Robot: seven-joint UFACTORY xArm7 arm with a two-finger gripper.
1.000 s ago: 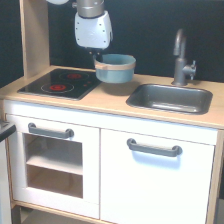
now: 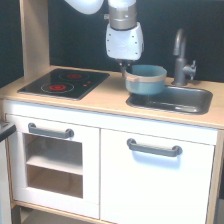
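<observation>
A teal pot (image 2: 146,80) with a paler rim is over the left part of the sink (image 2: 190,100), covering some of its basin. At the pot's left side, my gripper (image 2: 124,70) is shut on it, with the white hand above and to the left. The fingers are small and dark, so their exact hold on rim or handle cannot be made out. Whether the pot's bottom touches the sink is hard to tell.
A black cooktop (image 2: 64,83) with red rings lies clear at the left of the counter. Behind the sink stands a grey faucet (image 2: 181,58), right of the pot. Below are an open-fronted oven (image 2: 54,168) and a white cupboard door (image 2: 155,180).
My gripper and the pot have moved right and somewhat down together, from above the counter beside the cooktop to over the sink's left part.
</observation>
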